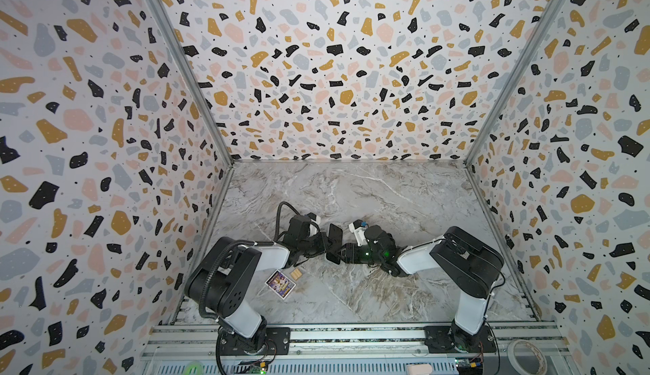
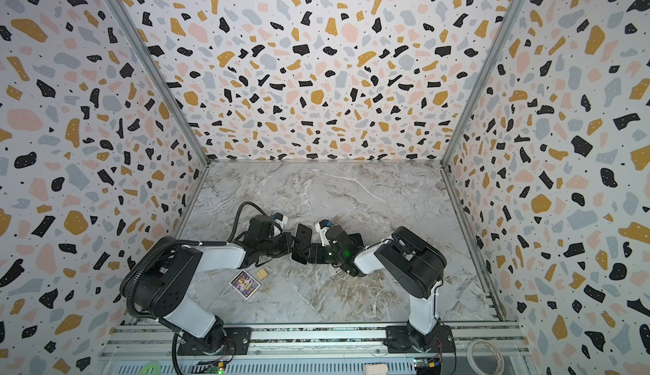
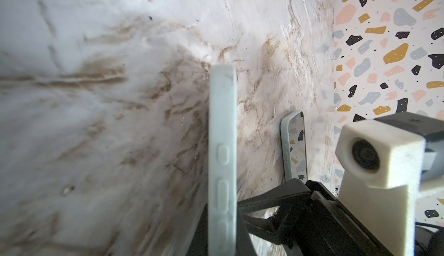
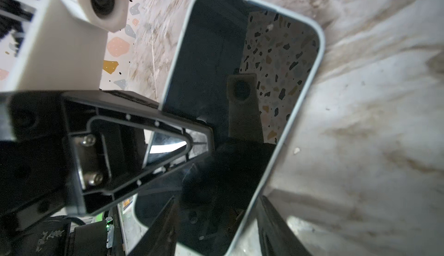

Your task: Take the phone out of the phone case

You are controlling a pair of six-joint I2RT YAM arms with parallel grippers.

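Note:
The dark-screened phone with its pale blue case (image 3: 223, 117) stands tilted between the grippers, its buttoned side filling the middle of the left wrist view. My left gripper (image 1: 323, 242) is shut at the phone; its fingertips are largely hidden behind the case's side, so anything between them cannot be seen. In the right wrist view a black finger lies over the screen. My right gripper (image 1: 344, 253) is shut on the lower long edge of the cased phone. The phone's back is hidden.
A second phone-like object (image 3: 296, 147) with a pale frame lies farther along the marble table (image 1: 352, 185). A colourful card box (image 1: 280, 284) and a small tan piece (image 1: 296, 273) lie at front left. The back of the table is clear.

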